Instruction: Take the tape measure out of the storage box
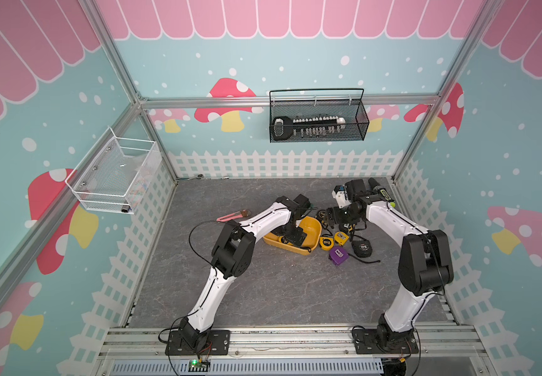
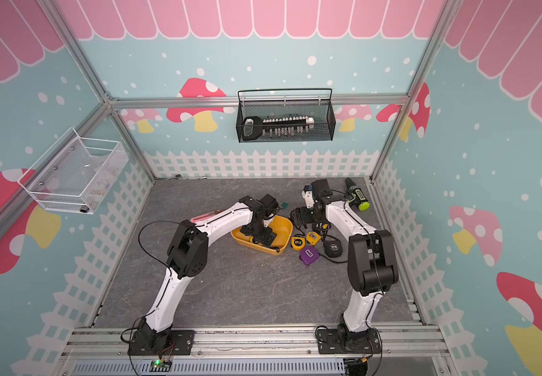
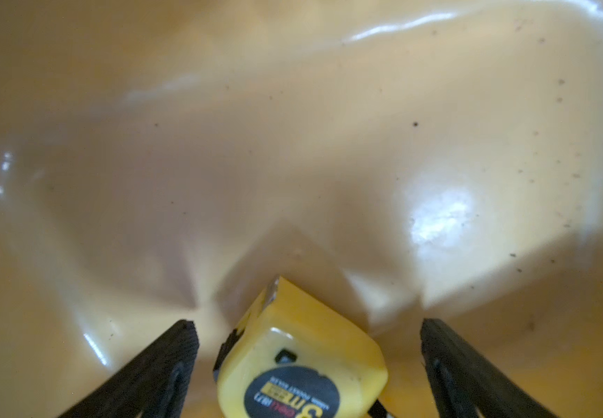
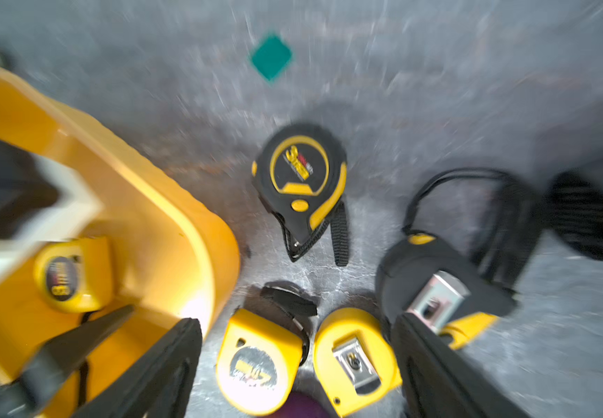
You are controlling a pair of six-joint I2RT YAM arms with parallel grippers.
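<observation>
Inside the orange-yellow storage box (image 1: pixel 312 233) lies a yellow tape measure (image 3: pixel 294 348) with a round dark 3m label. My left gripper reaches down into the box, open, its fingers on either side of that tape measure with gaps between. The right wrist view shows the same tape measure (image 4: pixel 78 275) resting on the box floor, near a finger of the left gripper. Right of the box, my right gripper hangs over the loose tape measures with its fingers apart and nothing gripped. Part of the tape measure is cut off in the left wrist view.
Several tape measures crowd the table right of the box: a black-and-yellow one (image 4: pixel 301 163), two yellow ones, a purple one (image 1: pixel 338 255) and a black one (image 1: pixel 362 248). A drill (image 2: pixel 357 197) lies at the back right. The front table is clear.
</observation>
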